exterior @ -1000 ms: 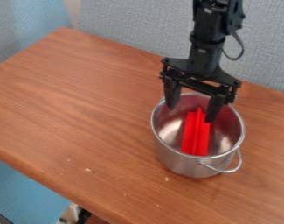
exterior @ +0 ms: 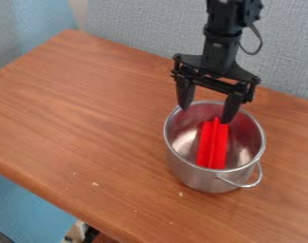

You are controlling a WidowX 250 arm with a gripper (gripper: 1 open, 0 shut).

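A steel pot (exterior: 188,171) with a wire handle stands on the wooden table, right of centre. Inside it red sticks (exterior: 213,144) lean upright against the wall. My black gripper (exterior: 207,108) hangs over the pot's back rim, open, its two fingers spread wide apart with nothing held between them.
The wooden table (exterior: 81,114) is bare to the left of the pot and around it. A grey textured wall (exterior: 131,28) stands behind, and the table's front left edge drops away to a blue surface.
My gripper has risen slightly and shifted a little to the left. The pot and the red sticks look unchanged.
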